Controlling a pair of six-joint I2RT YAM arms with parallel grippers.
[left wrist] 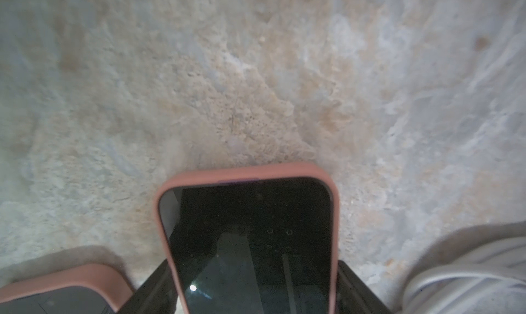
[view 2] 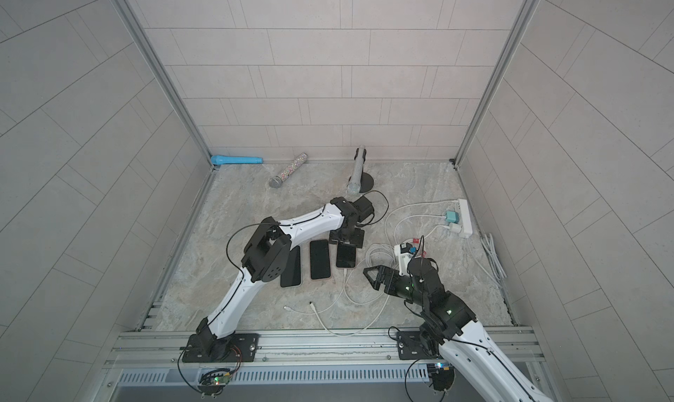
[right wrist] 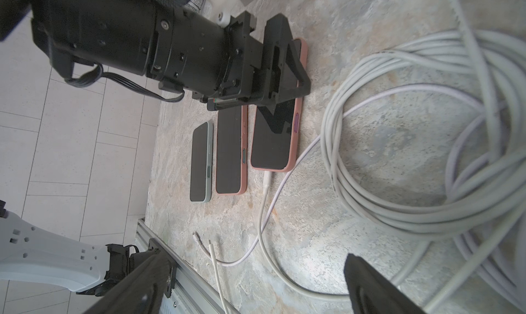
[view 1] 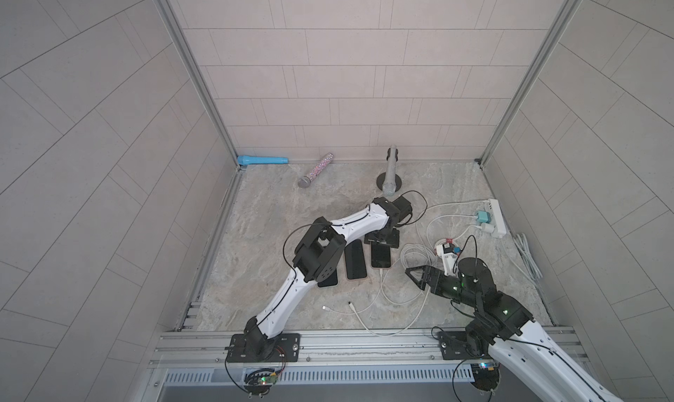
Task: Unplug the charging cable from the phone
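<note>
The phone (right wrist: 275, 136) in a pink case lies flat, rightmost in the row of phones. A white cable's plug (right wrist: 267, 178) sits in its near end. Across the phone's far part, my left gripper reaches down, fingers (left wrist: 356, 292) parted, one on each long side of the case (left wrist: 335, 226); whether they press on it I cannot tell. From the left wrist the phone's far end shows, its plug end being out of frame. My right gripper (view 1: 414, 276) hangs open and empty, right of the phone and near the coiled cable.
Two more phones, a pink-cased one (right wrist: 230, 149) and a pale one (right wrist: 200, 163), lie to the left. Coiled white cable (right wrist: 350, 166) lies on the right, with a power strip (view 1: 496, 218) beyond. Loose cable ends (view 1: 351, 305) lie in front. The table's left side is clear but for a blue microphone and a glittery one at the back.
</note>
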